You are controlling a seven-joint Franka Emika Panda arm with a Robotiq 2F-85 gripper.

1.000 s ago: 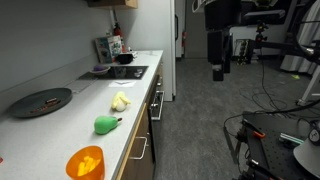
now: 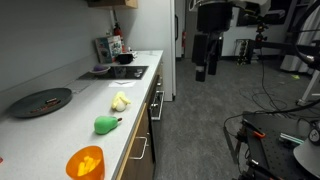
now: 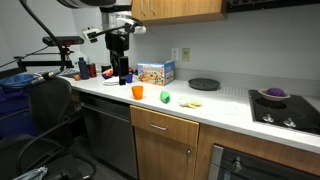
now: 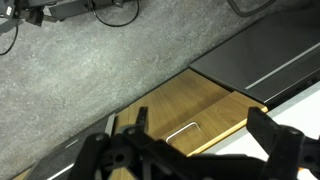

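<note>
My gripper (image 2: pixel 206 72) hangs in the air over the floor, to the right of the counter in exterior view 1. Its fingers (image 4: pixel 141 120) stand wide apart in the wrist view, so it is open, with only floor and cabinet fronts beyond. On the white counter (image 2: pixel 75 130) are an orange bowl (image 2: pixel 84 168) with yellow contents, a green object (image 2: pixel 106 125) and a yellow item (image 2: pixel 120 102). Exterior view 2 shows the orange bowl (image 3: pixel 137 92) near the gripper (image 3: pixel 121 79), with the green object (image 3: pixel 164 97) further right. None of them is touched.
A dark round pan (image 2: pixel 40 103) lies toward the wall. Farther along is a black cooktop (image 3: pixel 285 108) bearing a shallow bowl with a purple object in it. Wooden drawers (image 3: pixel 165 127) front the counter, and a box (image 3: pixel 156 73) stands behind. Open floor (image 2: pixel 195 135) lies beside the cabinets.
Over the last second my gripper has swung left in exterior view 1, closer to the counter. Objects on the counter have kept their places.
</note>
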